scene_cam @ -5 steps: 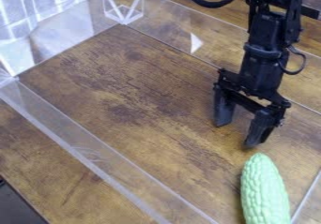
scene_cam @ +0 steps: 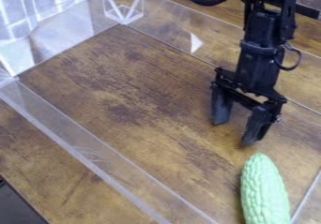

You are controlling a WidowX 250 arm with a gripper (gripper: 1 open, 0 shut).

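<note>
The black gripper (scene_cam: 238,120) hangs low over the wooden surface at the right of the camera view, its two dark fingers spread apart with no object visible between them. A pale green, bumpy vegetable-like object (scene_cam: 265,190), long like a corn cob or bitter melon, lies in the lower right, in front of the gripper and apart from it.
Clear plastic walls (scene_cam: 88,148) edge the wooden work area (scene_cam: 126,97). The middle and left of the surface are clear. A pale, patterned cloth or panel (scene_cam: 44,12) is at the top left, and cables loop above the arm.
</note>
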